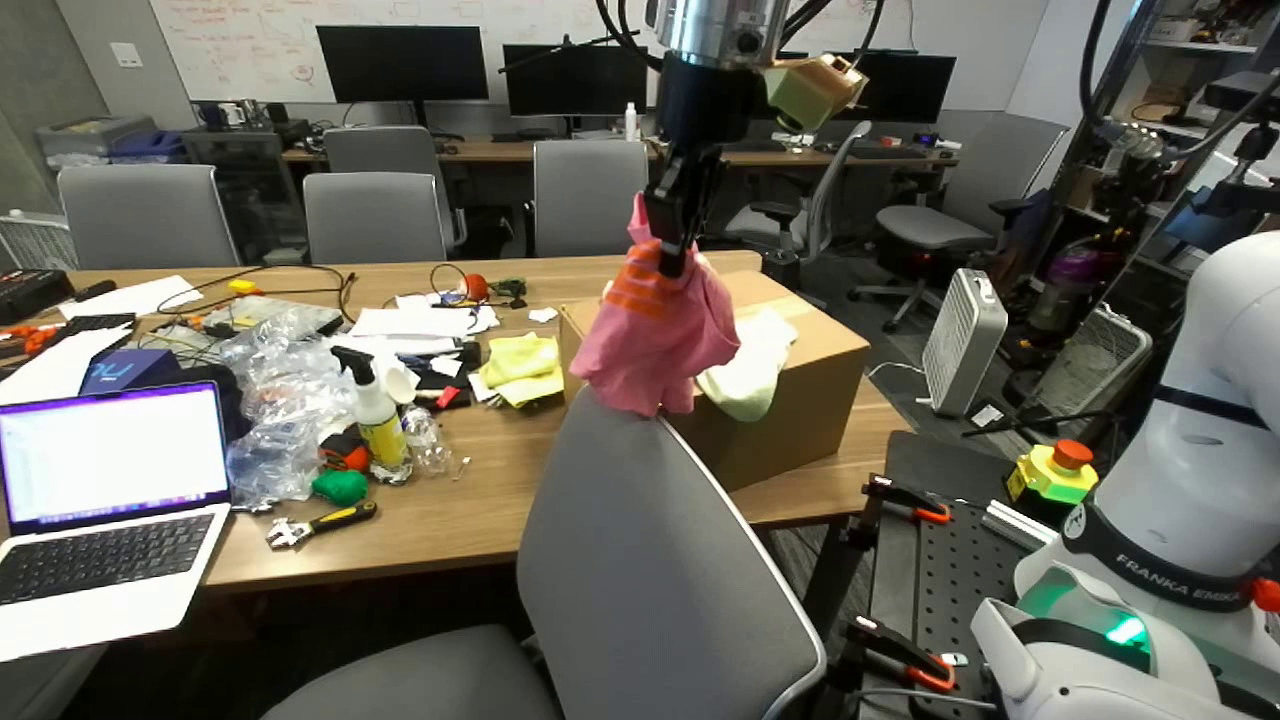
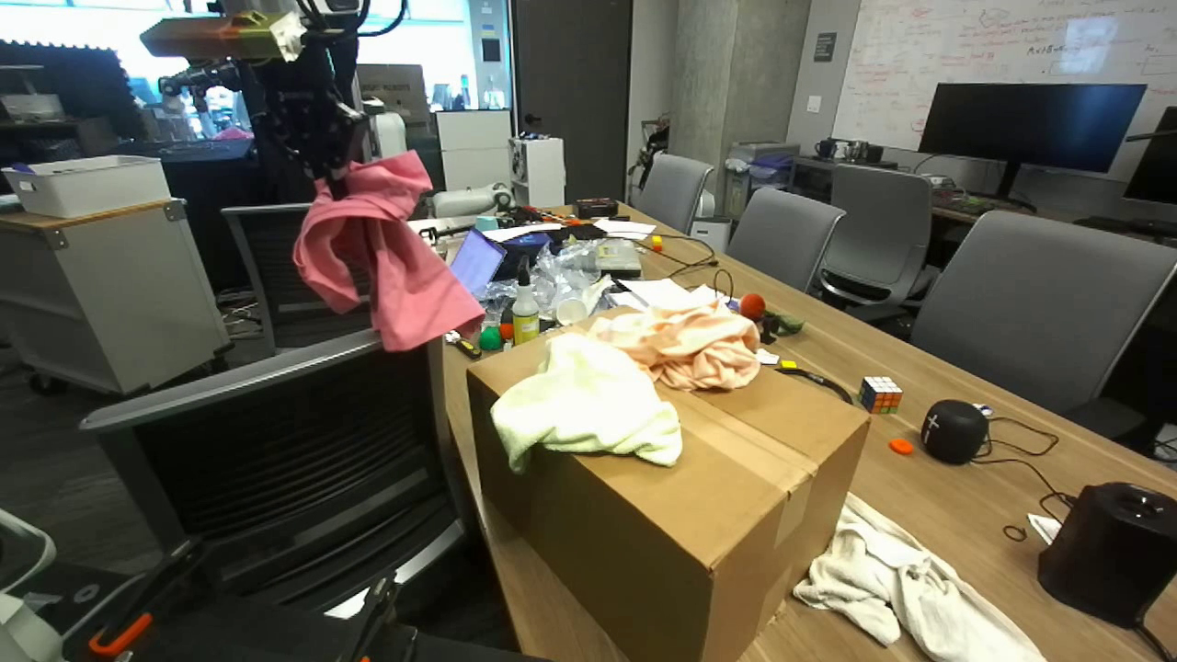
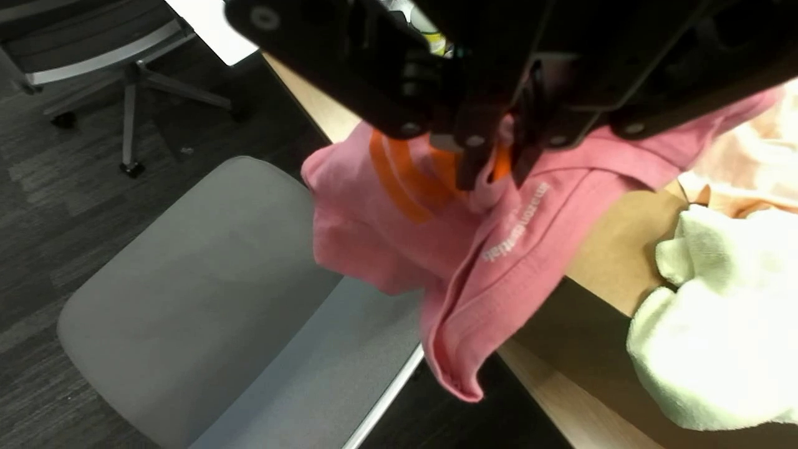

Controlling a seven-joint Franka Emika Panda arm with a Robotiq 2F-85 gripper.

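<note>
A pink cloth (image 1: 661, 342) with orange stripes hangs from my gripper (image 1: 680, 254), which is shut on a bunched fold of it. In the wrist view, white lettering runs down the pink cloth (image 3: 464, 247), and the dark fingers pinch it near the stripes. Seen from the second exterior side, the cloth (image 2: 403, 270) dangles in the air left of the cardboard box (image 2: 761, 474). Below it stands a grey chair (image 1: 660, 552); in the first exterior view the cloth's lower edge overlaps the top of the backrest, and whether they touch I cannot tell.
On the box lie a pale green cloth (image 2: 590, 403) and a peach cloth (image 2: 690, 344). A white cloth (image 2: 916, 585) rests on the table beside it. Spray bottle (image 1: 380, 420), plastic wrap (image 1: 282, 402) and laptop (image 1: 108, 480) crowd the table's left side.
</note>
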